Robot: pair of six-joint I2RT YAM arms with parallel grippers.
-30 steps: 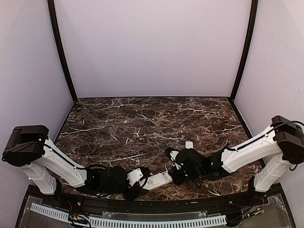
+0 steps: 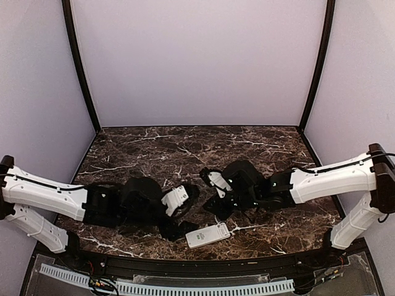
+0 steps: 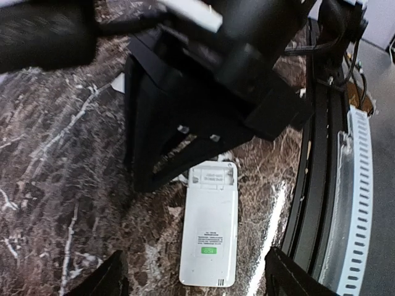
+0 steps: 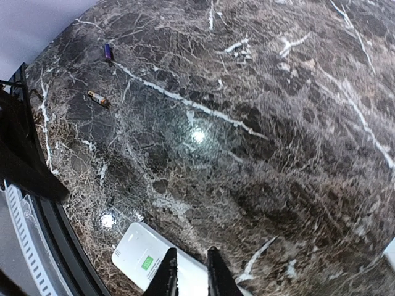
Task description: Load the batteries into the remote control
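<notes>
The white remote control (image 2: 208,235) lies back up near the table's front edge. Its battery compartment (image 3: 213,176) is uncovered, and no battery clearly shows inside. Two small batteries, one purple (image 4: 108,52) and one dark with a copper end (image 4: 97,97), lie apart on the marble in the right wrist view. Above the remote's left end, my left gripper has its fingers spread and empty. My right gripper hangs over the other end, its fingers parted and nothing seen between them. My left arm hides the batteries from the top view.
A white piece (image 4: 390,250), perhaps the battery cover, shows at the right wrist view's edge. Both grippers hover close together. The back half of the marble table (image 2: 197,142) is clear. A slotted white rail (image 2: 203,288) runs along the front.
Both grippers have risen off the remote, the left one back and up, the right one slightly back and left. The remote stays where it was. The white piece is now hidden behind the right arm.
</notes>
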